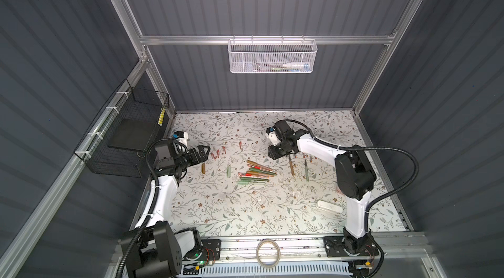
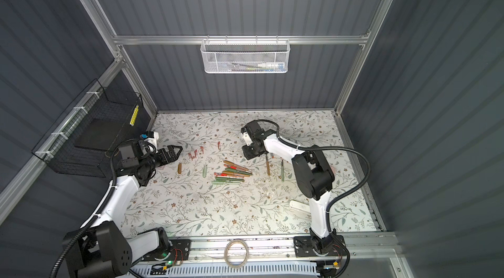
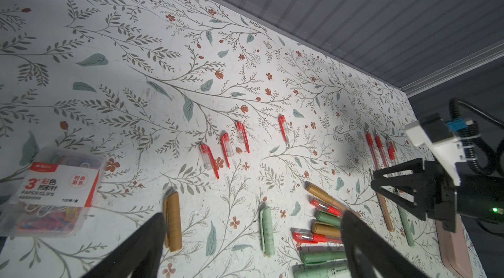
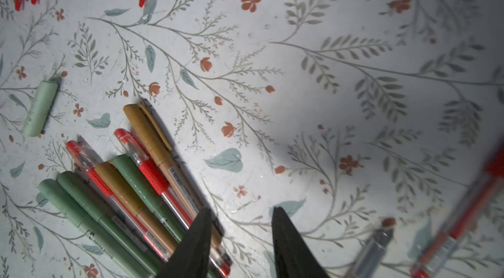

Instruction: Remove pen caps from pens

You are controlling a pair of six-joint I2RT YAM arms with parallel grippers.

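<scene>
A bundle of capped green, brown and red pens (image 1: 256,173) lies mid-table. Red caps (image 3: 226,146), a brown cap (image 3: 173,220) and a green cap (image 3: 266,230) lie left of it. Uncapped pens (image 3: 383,209) lie to the right. My right gripper hangs open over the table just right of and behind the bundle, fingers empty. My left gripper (image 1: 199,154) is open above the left of the table, near the caps.
A paper clip box (image 3: 57,191) lies at the left, a white case (image 1: 329,206) at the front right, a pink case (image 3: 454,246) at the right. A black wire basket (image 1: 127,131) hangs on the left wall.
</scene>
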